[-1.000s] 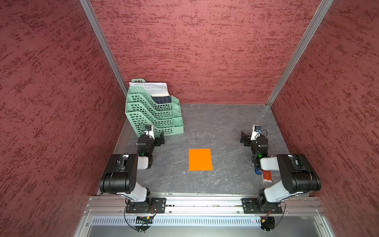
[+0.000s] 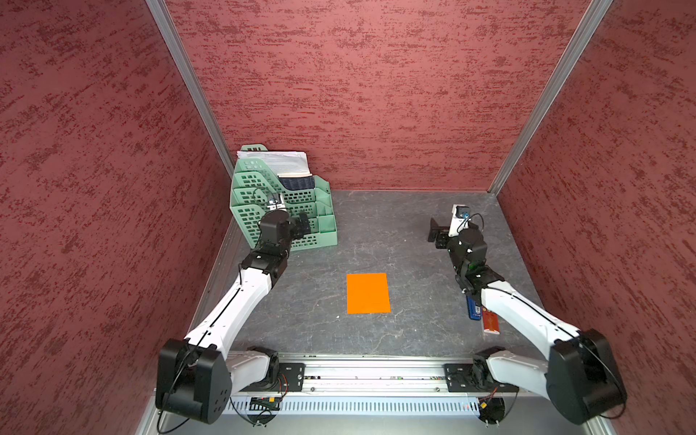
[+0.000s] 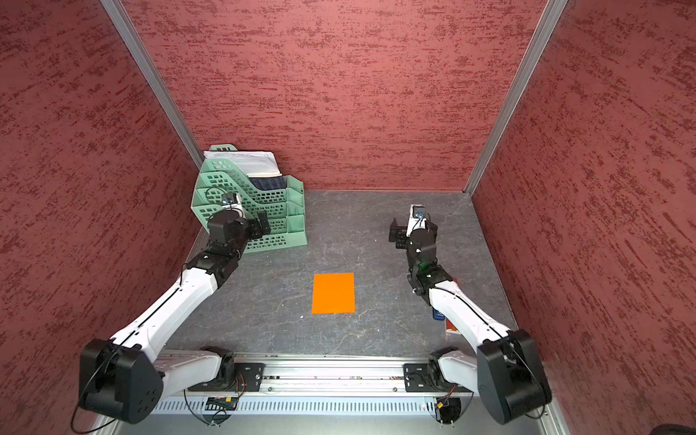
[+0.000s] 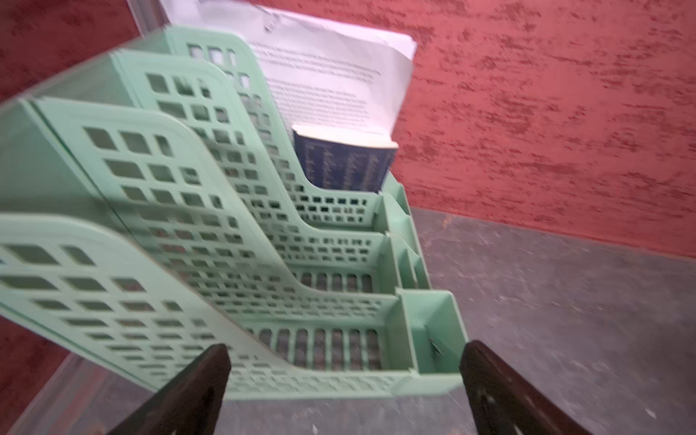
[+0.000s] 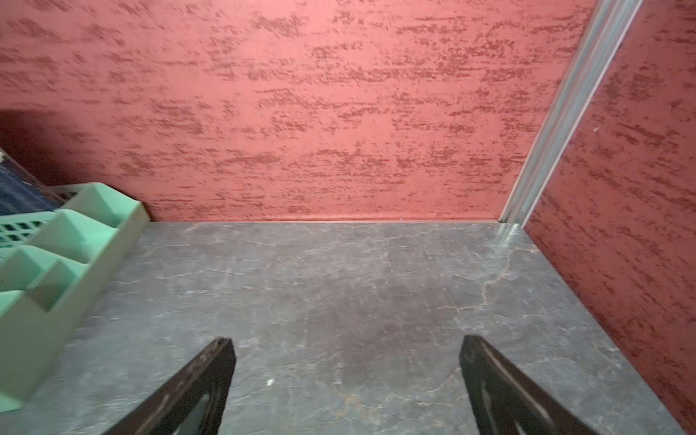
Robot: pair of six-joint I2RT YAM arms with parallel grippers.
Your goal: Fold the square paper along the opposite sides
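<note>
A flat orange square of paper (image 2: 368,293) (image 3: 332,293) lies unfolded near the front middle of the table, between the two arms. My left gripper (image 2: 297,225) is raised in front of the green file rack, fingers open and empty. My right gripper (image 2: 438,232) hangs over the right part of the table, also open with nothing between its fingers, pointed toward the back wall. The paper is out of sight in both wrist views.
A green file rack (image 2: 324,232) holding papers (image 4: 340,87) fills the back left. Small blue (image 2: 474,309) and red (image 2: 490,324) items lie at the front right, partly under the arm. The back middle is clear, walled on three sides.
Both arms have risen from their folded poses and extended, carrying both grippers upward and toward the back of the table. The paper has not moved.
</note>
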